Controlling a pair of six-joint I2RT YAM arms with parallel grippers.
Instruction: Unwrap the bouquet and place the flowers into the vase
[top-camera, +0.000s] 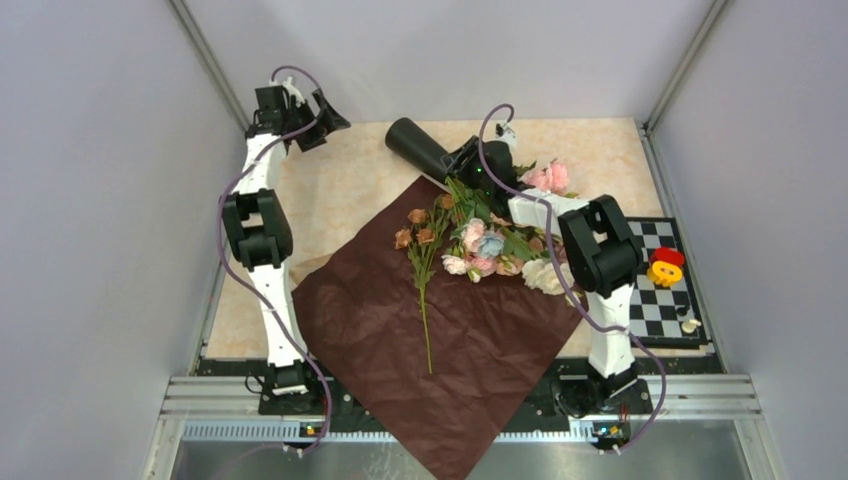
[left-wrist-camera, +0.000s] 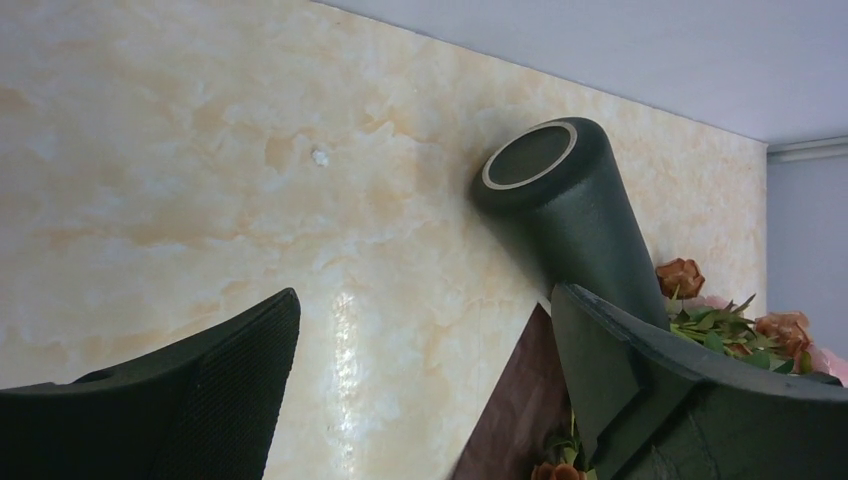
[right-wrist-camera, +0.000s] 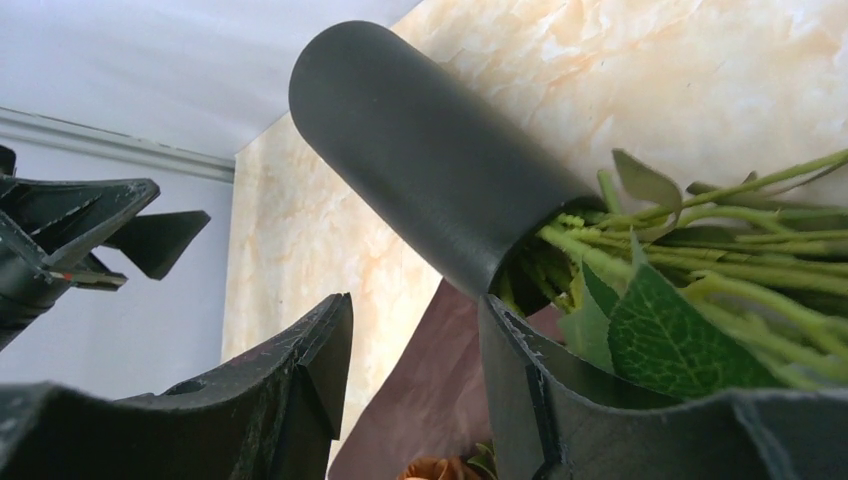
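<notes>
A black vase (top-camera: 413, 146) lies on its side at the back of the table, its closed base toward the back left. Green stems (right-wrist-camera: 610, 250) reach into its mouth in the right wrist view. Their blooms, a pink, blue and white bunch (top-camera: 490, 245), spread over brown paper. My right gripper hovers by the vase mouth, fingers apart and nothing between them. Well left of the vase, my left gripper is open and empty over bare table. Separate from the bunch, a sprig of brown-orange roses (top-camera: 424, 237) lies along the paper, its long stem pointing frontward.
Brown paper (top-camera: 370, 340) covers the middle and front. On the right stands a checkered board (top-camera: 655, 300) bearing a red and yellow object (top-camera: 665, 268). Bare table (top-camera: 340, 200) is free at left; a wall closes off the back.
</notes>
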